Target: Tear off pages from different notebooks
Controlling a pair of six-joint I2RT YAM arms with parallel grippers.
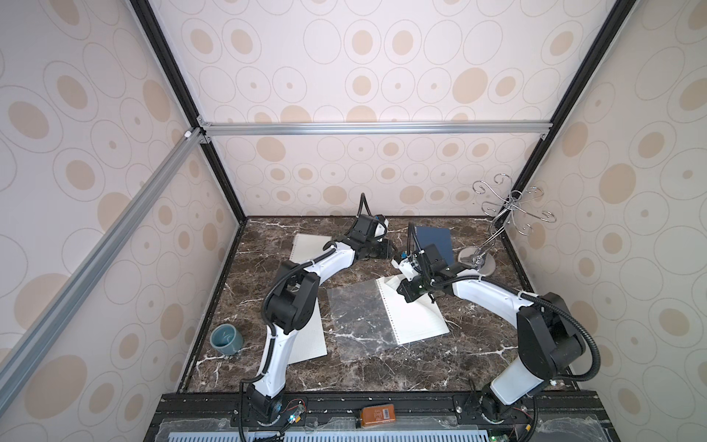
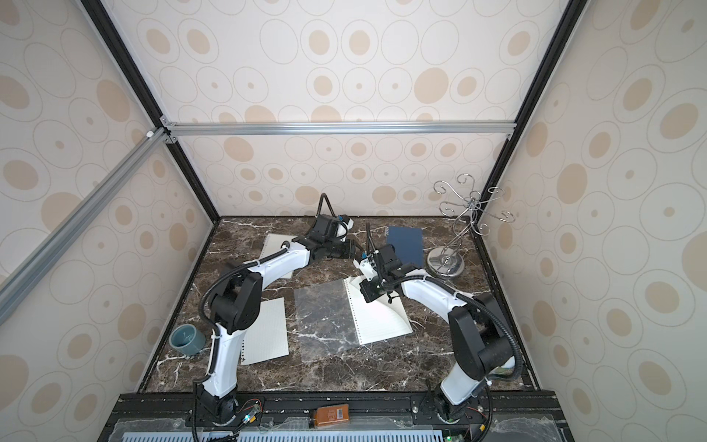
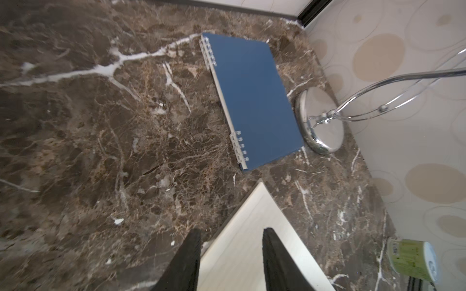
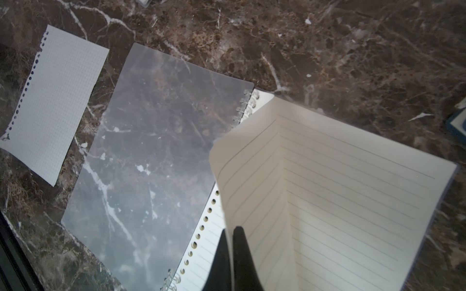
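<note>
An open spiral notebook with ruled white pages [image 1: 412,324] and a clear cover [image 2: 324,316] lies mid-table. My right gripper is shut on one of its pages, which is bent up and pulled partly clear of the rings at the back end of the spine. My left gripper is raised behind the notebook, part open, with paper visible below its fingers. A loose squared sheet with punched edge [image 2: 265,331] lies at the left. A blue notebook [image 3: 254,97] lies at the back right, another pale notebook [image 1: 309,243] at the back left.
A chrome stand [image 2: 445,261] stands at the right rear beside the blue notebook. A teal mug [image 1: 226,339] is at the front left. A green can [image 3: 410,257] sits by the right wall. The front middle is clear.
</note>
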